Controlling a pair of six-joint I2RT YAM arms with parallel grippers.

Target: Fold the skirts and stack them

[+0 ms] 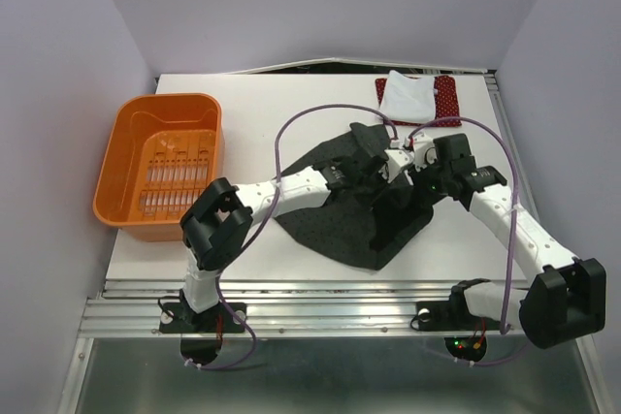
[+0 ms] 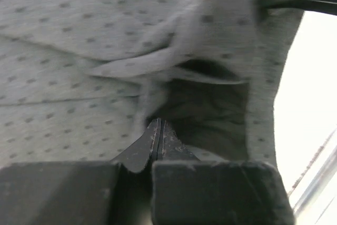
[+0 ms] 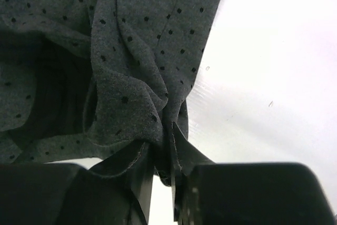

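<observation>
A dark grey dotted skirt [image 1: 330, 235] lies spread and bunched in the middle of the table, with a raised, crumpled fold [image 3: 126, 98]. My left gripper hangs over the skirt beside an opening in the fold, its fingertips together with no cloth visible between them. My right gripper is shut on the bunched edge of the skirt at its right side. In the top view both wrists stand close together over the skirt, hiding part of it.
An orange basket [image 1: 114, 157] stands at the left. A white folded cloth [image 1: 408, 99] on a red dotted cloth [image 1: 446, 99] lies at the back right. The white table [image 1: 262, 104] is bare at the back left.
</observation>
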